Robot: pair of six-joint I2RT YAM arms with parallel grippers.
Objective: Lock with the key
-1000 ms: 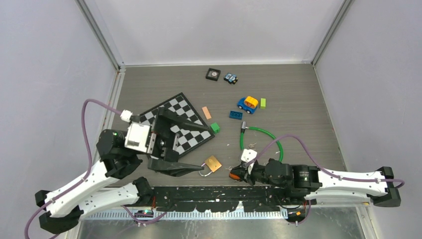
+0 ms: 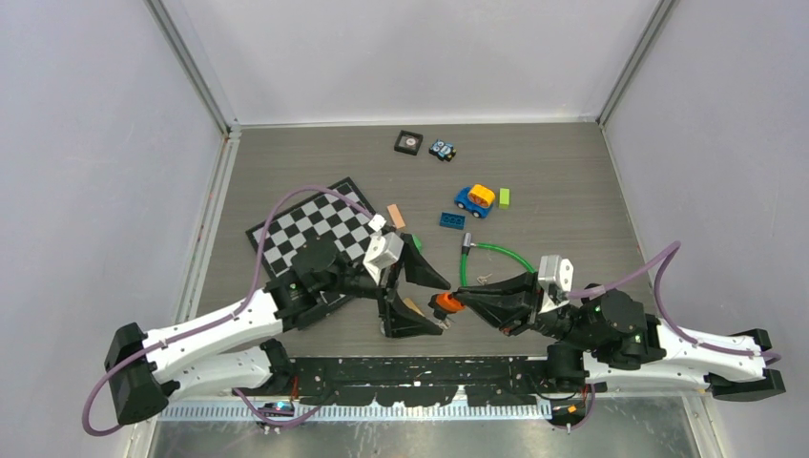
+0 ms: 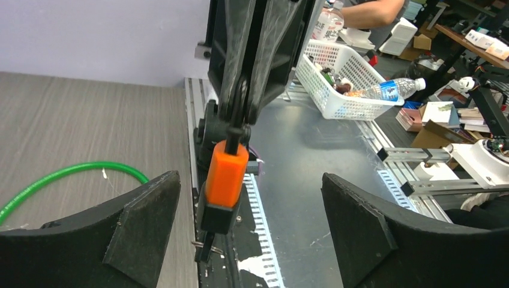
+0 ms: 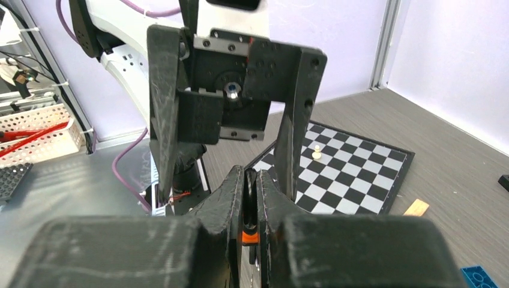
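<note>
An orange-and-black key (image 2: 447, 303) hangs raised near the front of the board, my right gripper (image 2: 461, 294) shut on it; in the left wrist view its orange body (image 3: 223, 174) is upright below those fingers. My left gripper (image 2: 436, 308) stands open around the key from the left, its fingers (image 3: 114, 234) apart on either side of it, not visibly touching. In the top view a brass padlock (image 2: 412, 305) is mostly hidden beneath the left gripper.
A green cable lock (image 2: 515, 258) lies behind the right gripper. The chessboard (image 2: 315, 224) is at left; toy cars (image 2: 474, 202) and small blocks (image 2: 452, 219) lie at the back. The board's right side is fairly clear.
My right gripper has risen with the key. My left gripper has moved right and turned, its fingers now coming around the key and over the padlock.
</note>
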